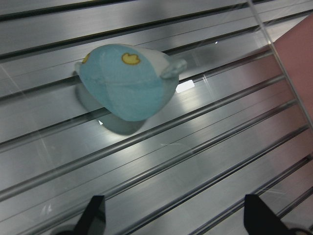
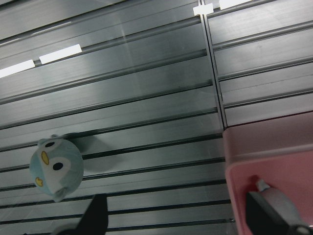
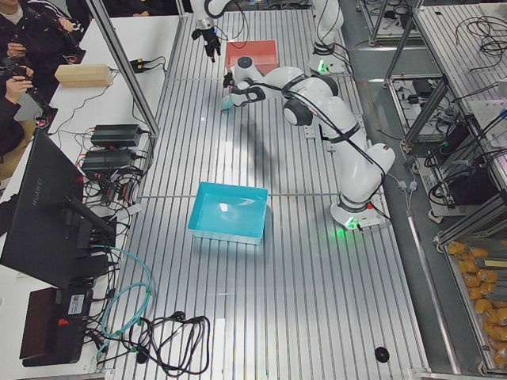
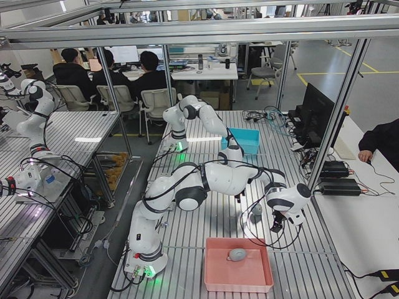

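Observation:
A light blue plush toy with yellow patches lies on the slatted metal table, seen also as a round plush (image 2: 56, 169) in the right wrist view. My left gripper hangs over it, open, its fingertips apart at the lower edge of its view. My right gripper is also open, above the table beside the pink bin (image 4: 237, 280). A grey-looking plush (image 4: 237, 255) lies inside that bin.
An empty cyan bin (image 3: 227, 212) stands on the table nearer the left camera. Cables (image 3: 174, 348) lie at that end. Metal posts and a monitor (image 3: 47, 206) line the side.

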